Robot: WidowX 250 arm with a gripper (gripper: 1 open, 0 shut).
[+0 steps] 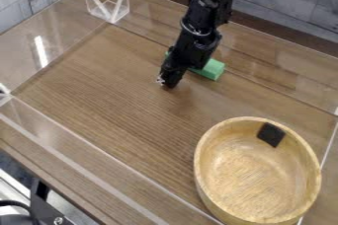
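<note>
The black robot arm reaches down from the top centre to the wooden table (pixel 106 120). Its gripper (pixel 172 76) is low over the table's middle and looks shut; I see nothing clearly held between its fingers. A green object (pixel 208 69) lies just right of the gripper, partly behind it; whether they touch I cannot tell.
A large yellow bowl (pixel 258 204) stands at the lower right, with a black block (pixel 271 135) at its upper rim. Clear plastic brackets sit at the upper left and left edge. The left and centre of the table are mostly clear.
</note>
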